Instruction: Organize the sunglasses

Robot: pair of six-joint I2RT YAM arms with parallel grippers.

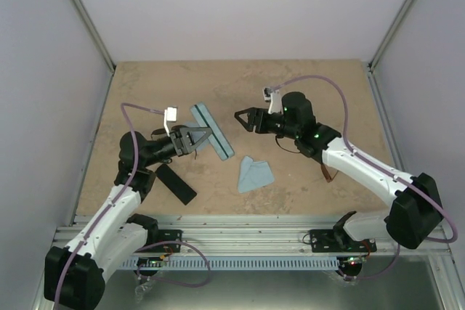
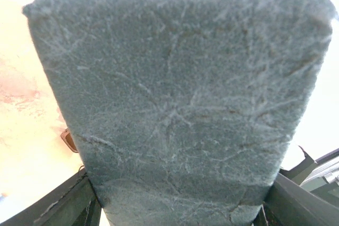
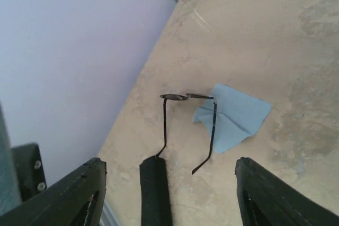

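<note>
A blue-grey case (image 1: 219, 139) is raised over the left half of the table, with my left gripper (image 1: 208, 134) shut on it. Its marbled face (image 2: 175, 104) fills most of the left wrist view. From above, dark lines run along its length; whether its lid is parted I cannot tell. My right gripper (image 1: 242, 119) is open and empty, to the right of the case and apart from it. Black sunglasses (image 3: 175, 97) lie with temples spread, one side by a light blue cloth (image 3: 238, 114). Brown sunglasses (image 1: 326, 173) are partly hidden under the right arm.
A black case (image 1: 176, 183) lies on the table beside the left arm; it also shows as a dark strip (image 3: 155, 191) near the black sunglasses. Another blue cloth (image 1: 256, 175) lies at front centre. The back of the table is clear.
</note>
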